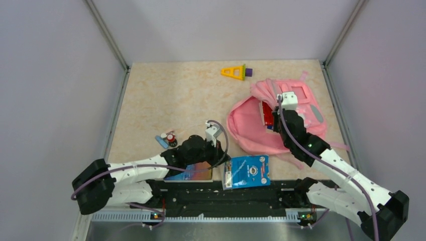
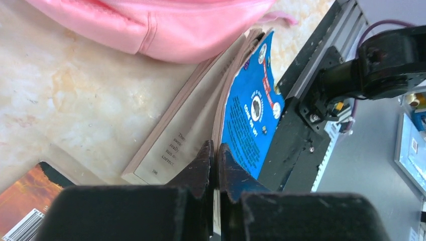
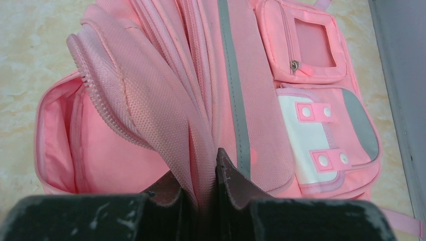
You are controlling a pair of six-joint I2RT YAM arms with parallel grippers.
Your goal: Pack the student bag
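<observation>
The pink backpack [image 1: 246, 125] lies open at the table's right, with a red item [image 1: 267, 114] inside. My right gripper is shut on the bag's bunched zippered top flap, holding it up. In the left wrist view my left gripper is shut on the loose opening edge of a blue book [image 2: 251, 115], below the bag's rim; its pages show printed text. An orange-covered book [image 2: 25, 191] lies on the table at the near left, partly under the left arm in the top view.
A yellow toy [image 1: 232, 72] with a purple end lies at the back. Several small items [image 1: 169, 139], one light blue, lie left of centre. The back left of the table is clear. Walls border the table, and a dark gap runs along its front.
</observation>
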